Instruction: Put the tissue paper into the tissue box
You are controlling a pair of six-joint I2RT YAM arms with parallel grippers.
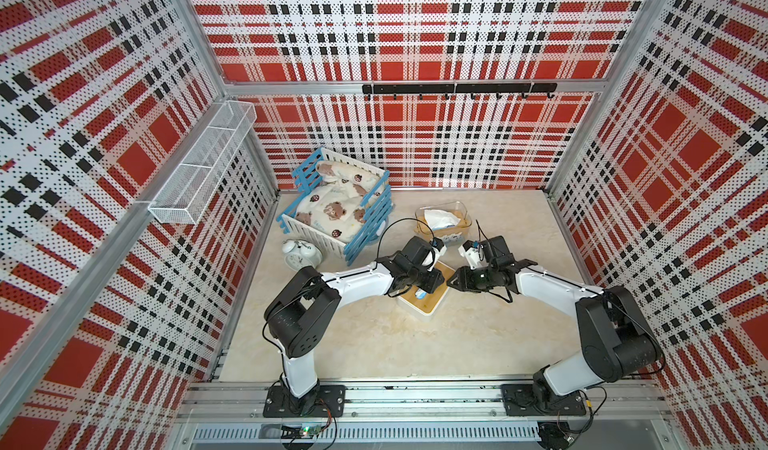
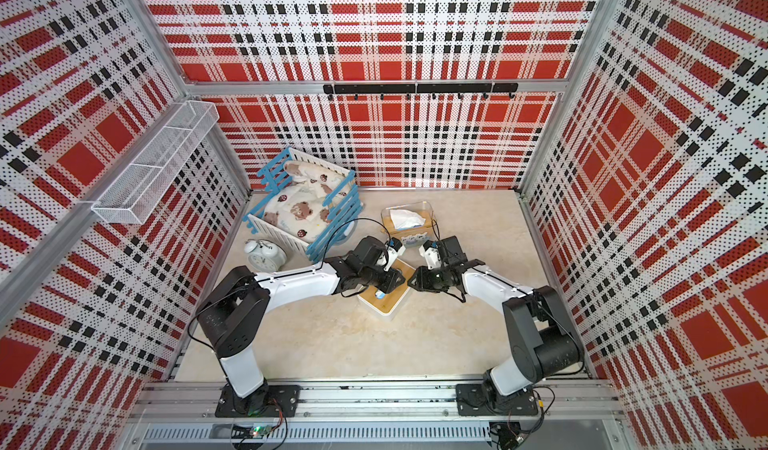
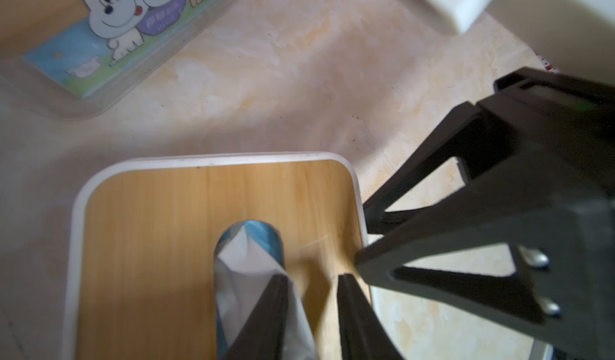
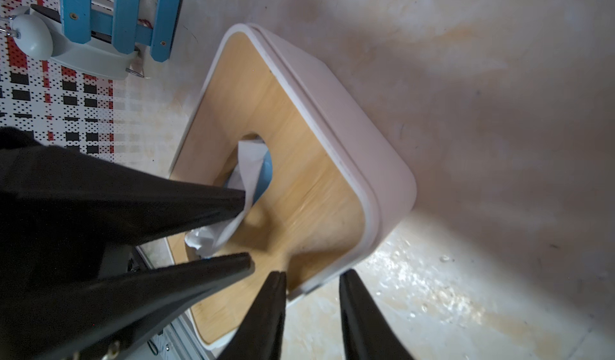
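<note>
The tissue box (image 1: 428, 304) has a wood-look top, a white rim and an oval slot showing blue inside. White tissue paper (image 3: 256, 296) sticks up out of that slot and lies over part of it. My left gripper hangs open above the top; in the right wrist view one of its fingers (image 4: 205, 206) overlaps the tissue, which is not seen held. At the box's right edge, my right gripper is shut with the rim between its fingertips. The left arm hides part of the slot in both top views.
Behind the box stands a clear container (image 1: 441, 227) with a cartoon front and white tissue on top. A blue and white crib (image 1: 336, 201) is at back left, beside a white alarm clock (image 1: 301, 255). The front table area is clear.
</note>
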